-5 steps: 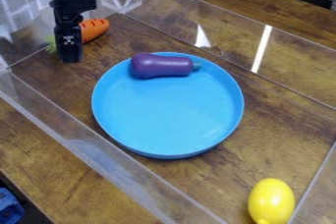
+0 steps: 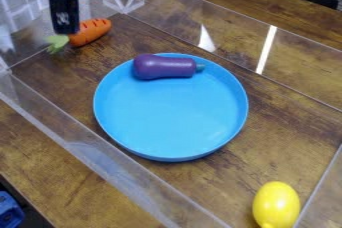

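Note:
An orange toy carrot (image 2: 87,32) with a green top lies on the wooden floor at the upper left, beside the clear wall. The black gripper (image 2: 64,8), blurred, hangs above and to the left of it at the top edge; whether it is open or shut is unclear. A blue plate (image 2: 170,114) holds a purple eggplant (image 2: 163,67) near its back rim.
A yellow lemon (image 2: 277,205) lies at the lower right. Clear plastic walls border the wooden workspace (image 2: 67,132). Bare floor is free left and right of the plate.
The gripper has risen from down beside the carrot to above it. The carrot still lies on the floor; the plate and eggplant are unmoved.

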